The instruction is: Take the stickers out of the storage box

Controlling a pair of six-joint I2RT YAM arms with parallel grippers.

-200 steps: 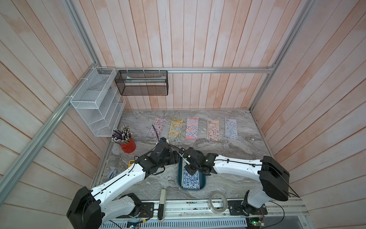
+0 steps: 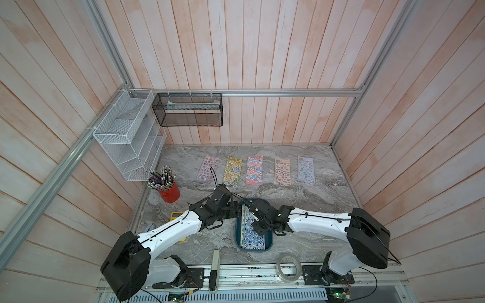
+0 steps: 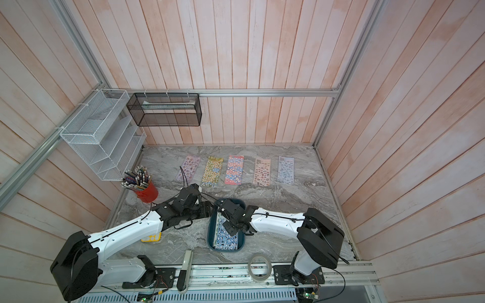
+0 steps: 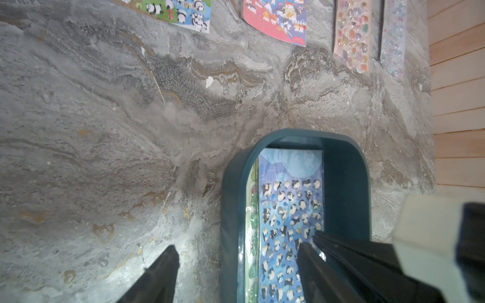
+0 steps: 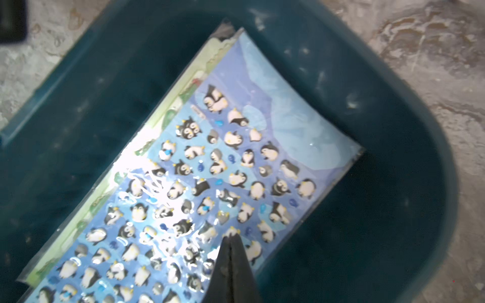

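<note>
A dark teal storage box (image 4: 233,212) holds a penguin sticker sheet (image 4: 288,217) on top, with a green-edged sheet (image 5: 176,103) showing beneath along its left side. My right gripper is inside or over the box, above the penguin sheet, fingers shut with nothing visible between them. My left gripper hangs just left of and over the box's left wall, fingers apart with nothing held.
Five sticker sheets lie in a row along the back, including a pink one (image 2: 254,169). A red pen cup (image 2: 169,192) and wire racks (image 2: 128,136) stand left, a yellow item (image 3: 151,237) partly hidden near the left arm. A tape ring (image 2: 289,267) is at the front.
Both arms have shifted slightly: my left gripper a little toward the front and right, my right gripper a little as well, still over the box. The sheets look unchanged.
</note>
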